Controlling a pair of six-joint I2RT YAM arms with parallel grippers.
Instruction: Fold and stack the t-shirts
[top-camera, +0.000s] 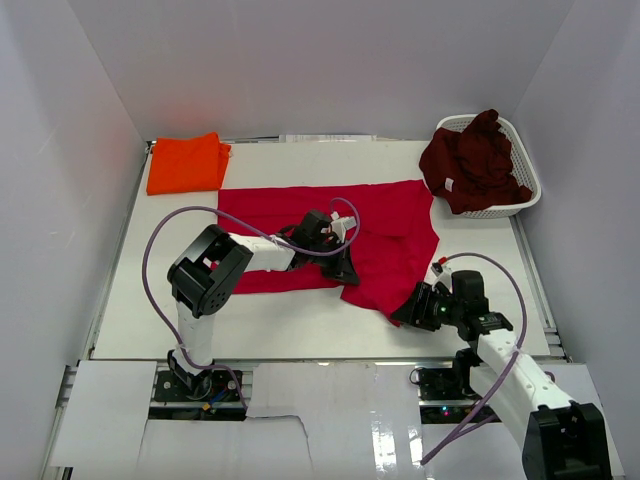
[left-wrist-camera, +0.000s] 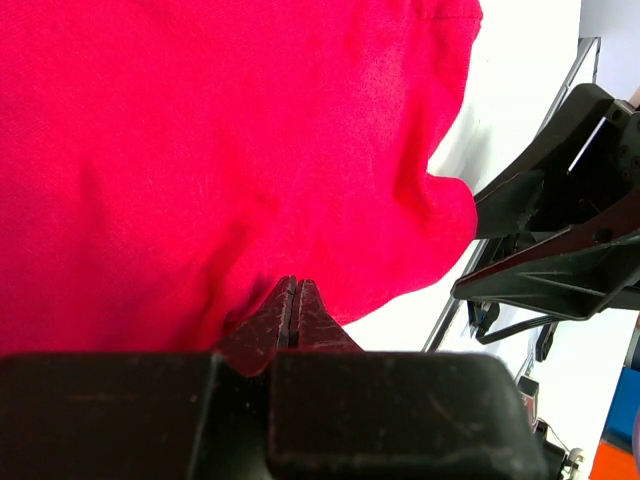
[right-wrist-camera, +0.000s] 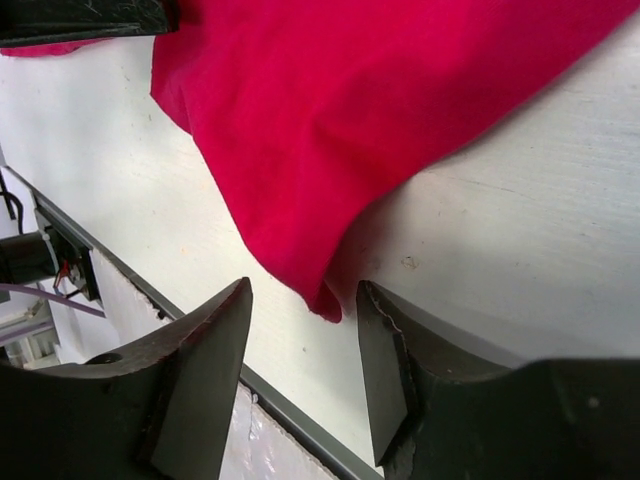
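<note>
A red t-shirt (top-camera: 395, 220) lies spread across the table, one part of it angled toward the front right. My left gripper is shut, its tips down at the red cloth near the shirt's front edge; whether cloth is pinched between them is hidden. Over at the shirt's front right corner is my right gripper (top-camera: 405, 318). In the right wrist view its fingers (right-wrist-camera: 225, 330) stand apart on either side of the pointed red corner (right-wrist-camera: 318, 290), without touching it. An orange folded shirt (top-camera: 187, 164) rests at the back left.
A white basket (top-camera: 530, 185) with a dark maroon garment (top-camera: 475, 165) heaped in it and over its rim stands at the back right. Bare table (top-camera: 300, 325) shows along the front, close to the table's front edge.
</note>
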